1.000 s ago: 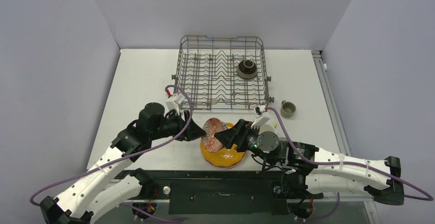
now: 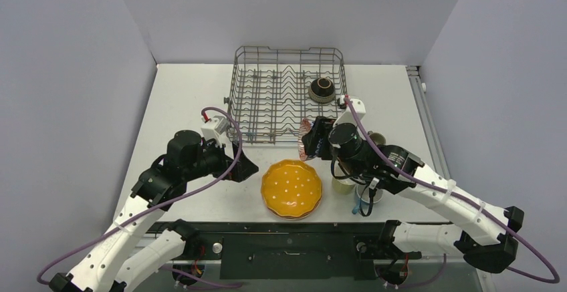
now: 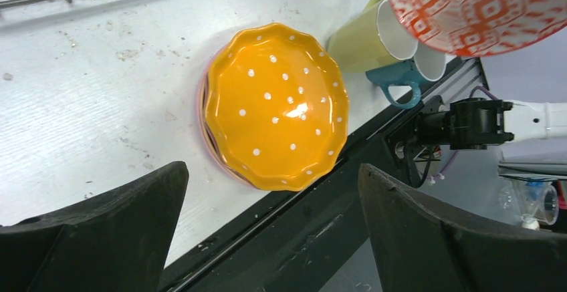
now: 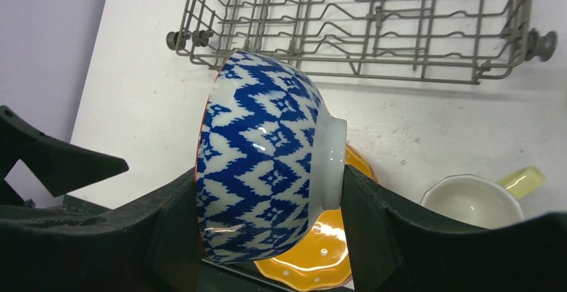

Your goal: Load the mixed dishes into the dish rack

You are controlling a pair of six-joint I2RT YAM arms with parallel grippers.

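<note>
A bowl (image 4: 264, 152) with blue diamond patterns outside and red ones inside is gripped on its side in my right gripper, its foot and rim between the fingers. In the top view that bowl (image 2: 305, 138) hangs above the counter, just in front of the dish rack (image 2: 267, 105). My left gripper (image 2: 244, 165) stands open and empty, left of a yellow dotted dish (image 2: 291, 188). This dish (image 3: 277, 108) rests on other stacked ware. A dark bowl (image 2: 322, 90) sits in the rack's right part.
Right of the yellow dish stand a pale green mug (image 3: 368, 38) and a blue-handled mug (image 3: 408, 71). A grey-green cup (image 2: 378, 139) is partly hidden behind the right arm. Counter space left of the rack is clear.
My right gripper has carried the patterned bowl away from the left gripper, rightward and back toward the rack. The left gripper has drawn slightly left and now stands apart from the bowl.
</note>
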